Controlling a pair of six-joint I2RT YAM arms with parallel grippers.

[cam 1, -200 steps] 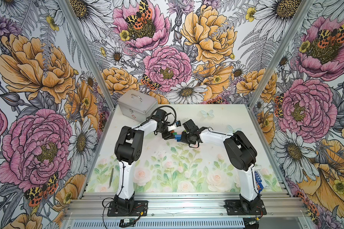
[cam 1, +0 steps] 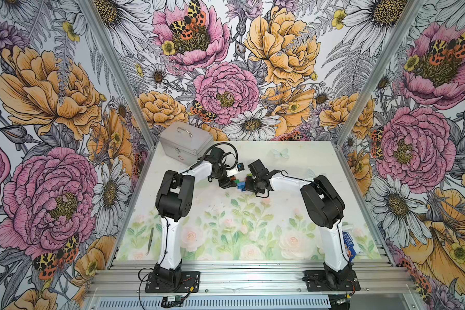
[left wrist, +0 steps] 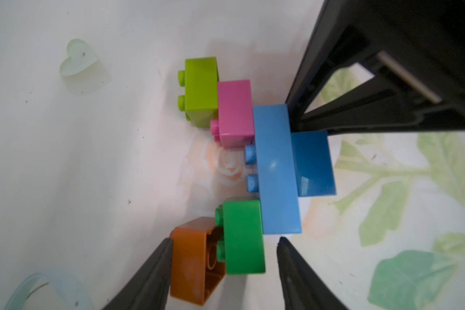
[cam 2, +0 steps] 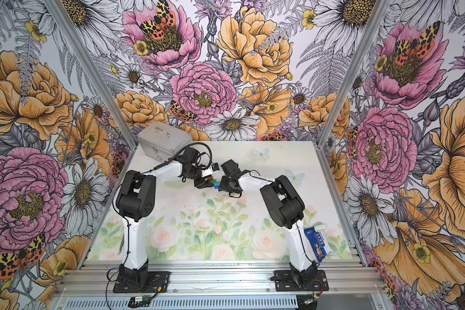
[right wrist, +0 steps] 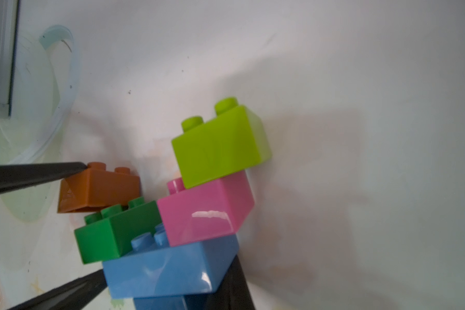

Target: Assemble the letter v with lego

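Note:
Tilted in the left wrist view, an orange brick (left wrist: 188, 263) meets the studs of a green brick (left wrist: 243, 237) at an angle, not flush. The green brick joins one end of a light blue brick (left wrist: 276, 170); a pink brick (left wrist: 235, 111) joins its other end, with a lime brick (left wrist: 201, 85) stepped onto the pink one. A darker blue brick (left wrist: 313, 162) sits behind the light blue one. My left gripper is part open around the orange and green bricks, a gap showing beside the green. My right gripper is shut against the light blue brick's back, nothing visible between its fingers.
A grey metal case (cam 1: 186, 142) stands at the back left. A blue packet (cam 1: 349, 243) lies by the right arm's base and a dark thin tool (cam 1: 150, 240) at the front left. The front middle of the table is clear.
The right arm has shifted slightly, its gripper turning a little beside the bricks. The left arm looks still, and the bricks stay in about the same spot.

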